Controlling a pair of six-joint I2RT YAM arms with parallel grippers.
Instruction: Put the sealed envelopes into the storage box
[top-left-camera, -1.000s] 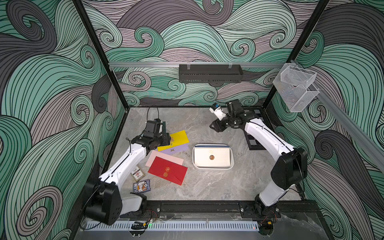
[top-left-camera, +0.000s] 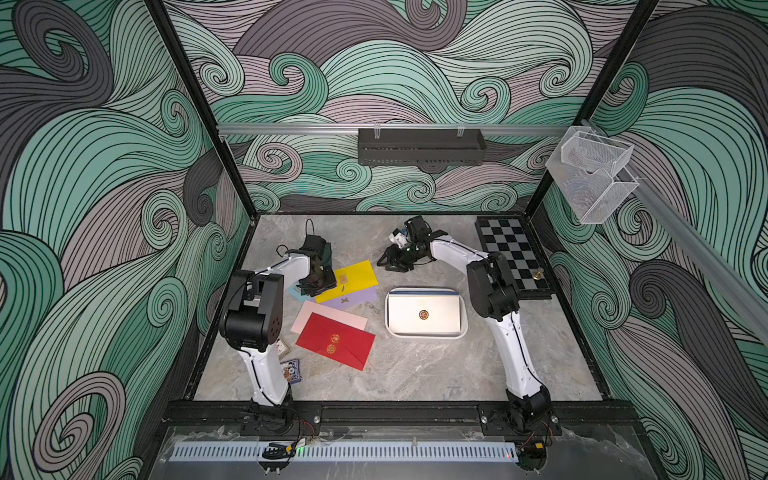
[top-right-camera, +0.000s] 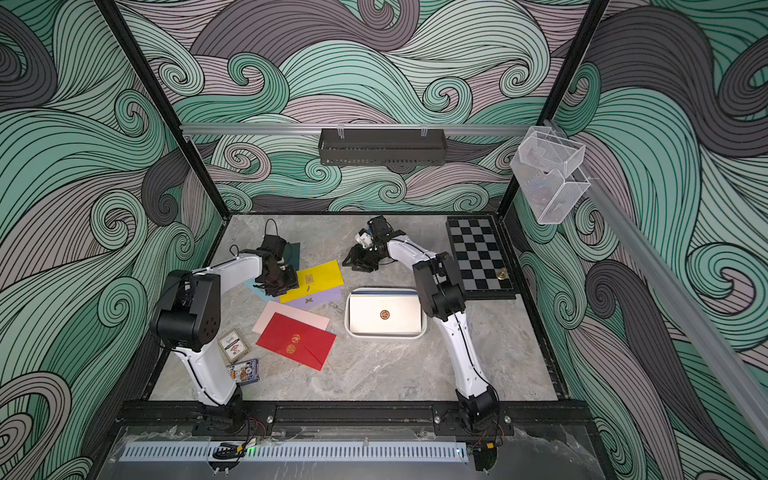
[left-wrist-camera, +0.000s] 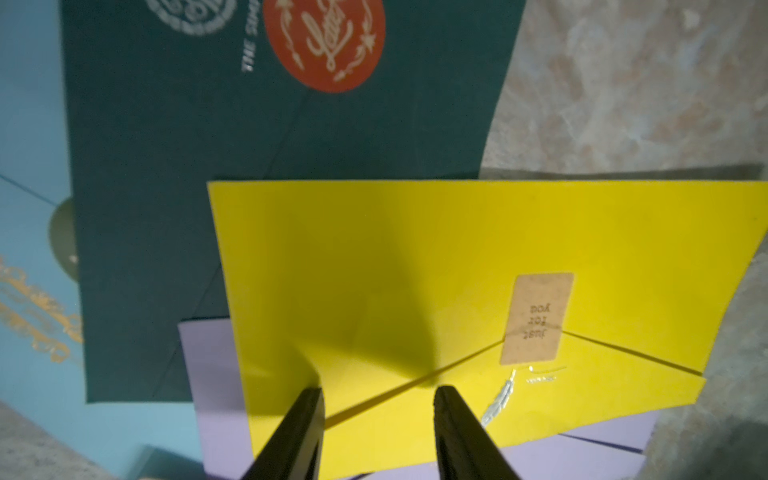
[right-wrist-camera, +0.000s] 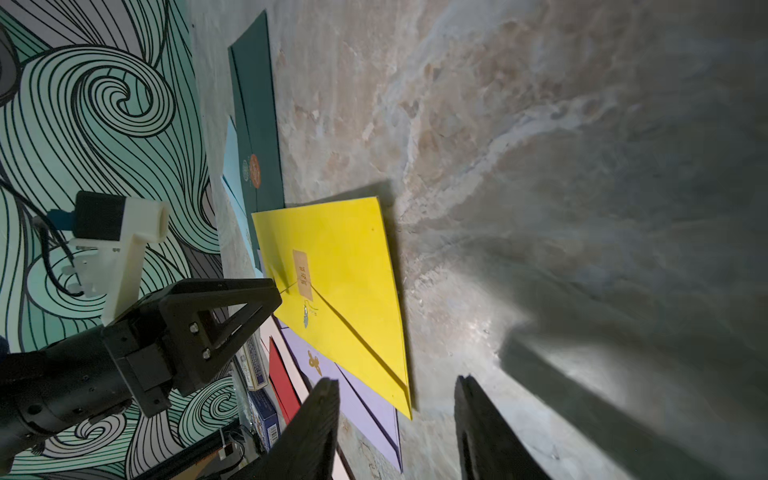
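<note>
A yellow envelope (top-left-camera: 357, 277) with a small tan label lies over a lilac envelope (top-left-camera: 361, 297) and part of a dark green one (left-wrist-camera: 144, 240); a light blue envelope (left-wrist-camera: 32, 128) is at their left. My left gripper is over the yellow envelope's left part, fingers apart with nothing seen between them. My right gripper hovers right of the yellow envelope, its fingers also apart and empty. Pink (top-left-camera: 320, 313) and red (top-left-camera: 336, 342) envelopes overlap nearer the front. The white storage box (top-left-camera: 465, 321) contains a cream envelope (top-left-camera: 440, 308) with a round seal, and something blue shows behind it.
Two card boxes (top-right-camera: 234, 346) lie at the front left, close to the left arm. A chessboard (top-left-camera: 512, 248) occupies the back right. Bare tabletop (top-left-camera: 416, 368) stretches in front of the storage box and behind the envelopes.
The right gripper has swung left toward the yellow envelope. The left arm has folded inward, its gripper shifting slightly at the envelopes. The envelopes look unmoved.
</note>
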